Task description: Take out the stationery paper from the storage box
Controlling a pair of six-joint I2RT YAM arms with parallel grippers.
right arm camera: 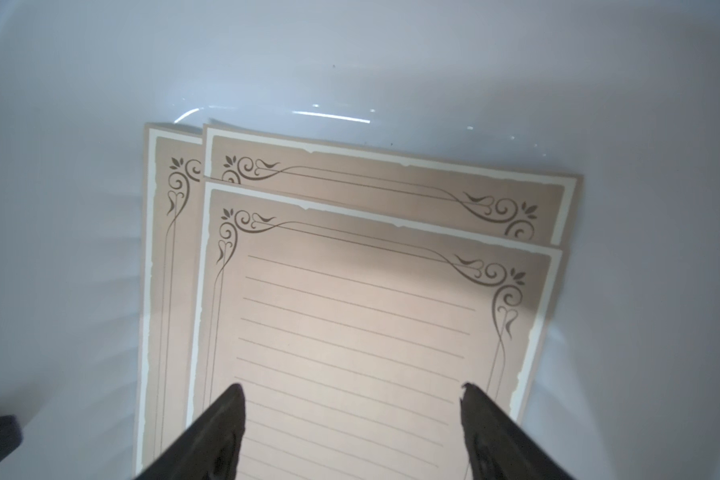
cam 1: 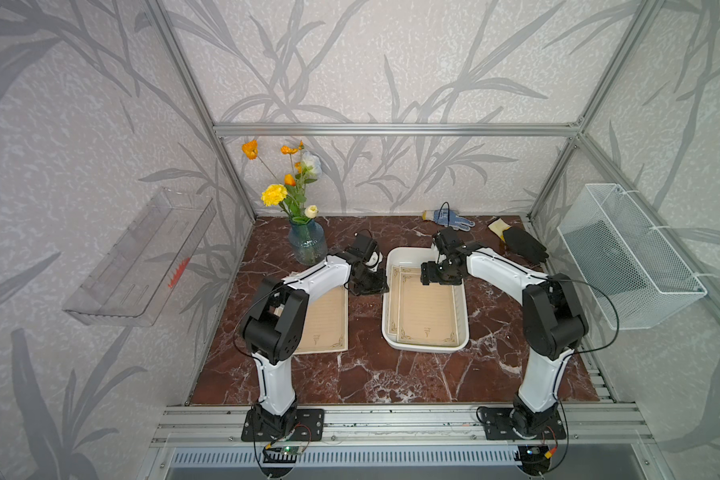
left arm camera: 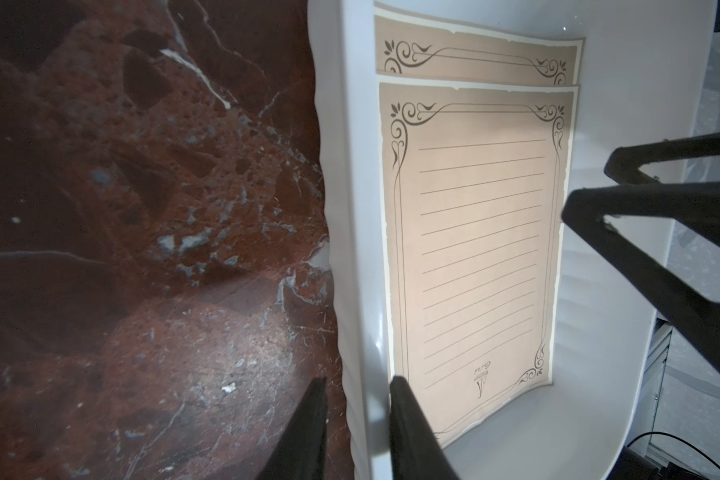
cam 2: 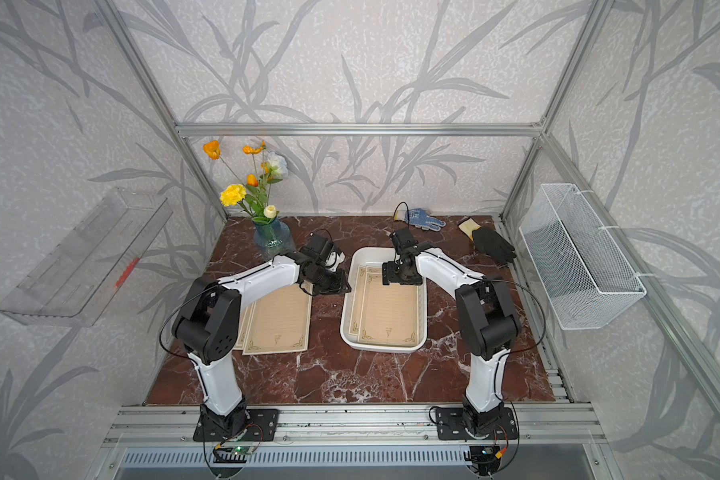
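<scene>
The white storage box [cam 1: 425, 349] stands mid-table with several sheets of beige stationery paper [right arm camera: 344, 344] lying slightly offset on its floor. Its left wall [left arm camera: 360, 240] runs between the fingers of my left gripper, which is shut on it. Inside the box's outline, over the far part of the top sheet, hangs my right gripper. Its fingers are part open with no paper between them. Other stationery sheets [cam 2: 284, 320] lie on the table left of the box, partly covered by my left arm.
A glass vase [cam 1: 307, 241] of flowers stands behind my left arm. Gloves [cam 1: 453, 219] and a dark item [cam 1: 525, 244] lie along the back edge. The front strip of the marble table [cam 1: 400, 384] is clear.
</scene>
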